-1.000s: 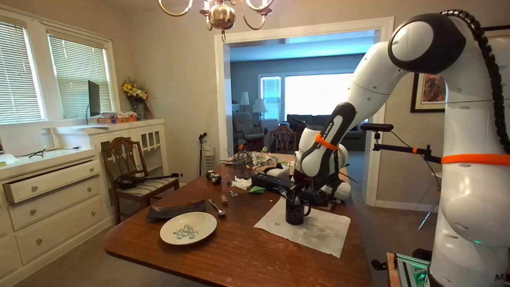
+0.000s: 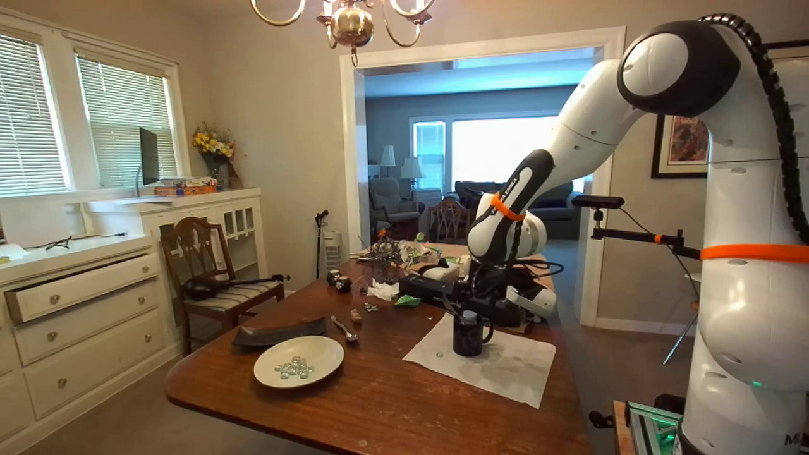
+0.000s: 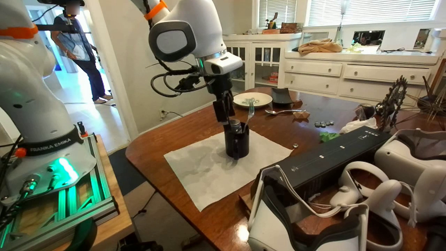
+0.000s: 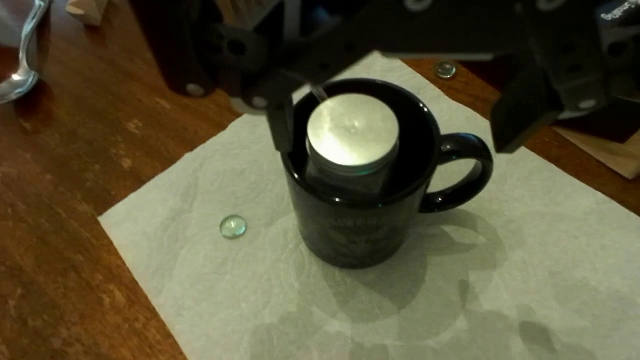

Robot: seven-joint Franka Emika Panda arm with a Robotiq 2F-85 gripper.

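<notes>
A black mug (image 2: 468, 338) stands upright on a white paper sheet (image 2: 523, 364), its handle to the right in the wrist view. Inside the mug (image 4: 354, 234) is a jar with a silver lid (image 4: 352, 129). A fork (image 3: 251, 109) also sticks up out of it. My gripper is open over the mug, nothing held between its fingers. One finger (image 4: 279, 126) appears close to the mug's left rim; whether it touches I cannot tell. The other finger (image 4: 514, 111) is out beyond the handle.
A glass bead (image 4: 233, 227) lies on the paper. Farther off are a white plate (image 2: 326, 352) with several beads, a dark tray (image 2: 280, 332) and a spoon (image 2: 345, 329). A long black box (image 3: 326, 157) and white headsets (image 3: 267, 234) crowd one side.
The forearm and hand have shifted and turned, and the gripper seems a little higher over the mug, leaving the jar's lid more visible. The mug has stayed in place.
</notes>
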